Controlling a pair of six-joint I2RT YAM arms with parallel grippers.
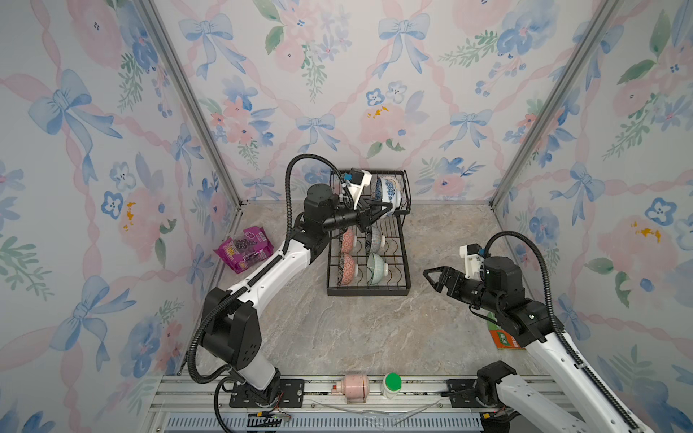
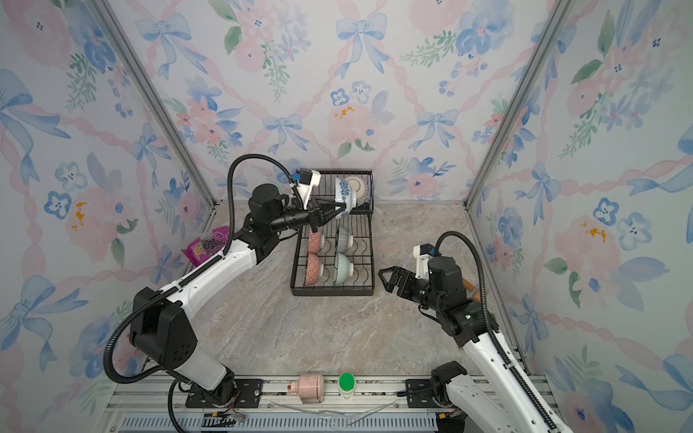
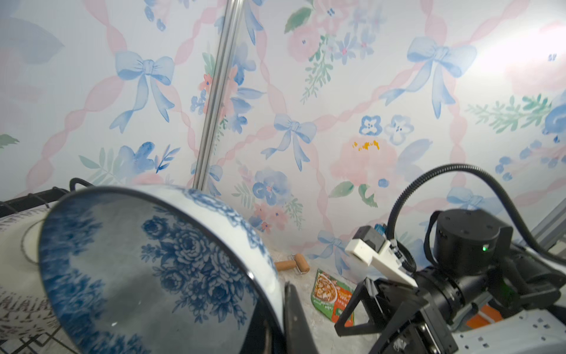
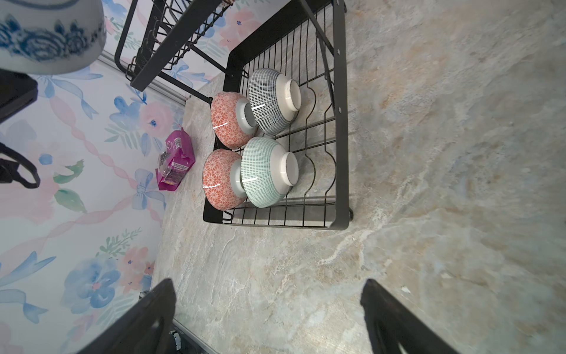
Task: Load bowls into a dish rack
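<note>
My left gripper is shut on the rim of a white bowl with blue flowers [image 3: 194, 259]. It holds that bowl tilted on its side at the upper tier of the black dish rack [image 4: 339, 147], in front of a cream patterned bowl [image 2: 360, 189] there. On the rack's lower tier, two red patterned bowls [image 4: 221, 177] and two others, one pale green [image 4: 265, 171] and one dark-checked [image 4: 269, 100], stand on edge. My right gripper is open and empty, above the table to the right of the rack.
A purple packet [image 1: 245, 249] lies left of the rack. An orange and green packet [image 3: 331, 295] and a wooden-handled item [image 3: 293, 263] lie on the right side. The table [image 1: 346, 332] in front of the rack is bare.
</note>
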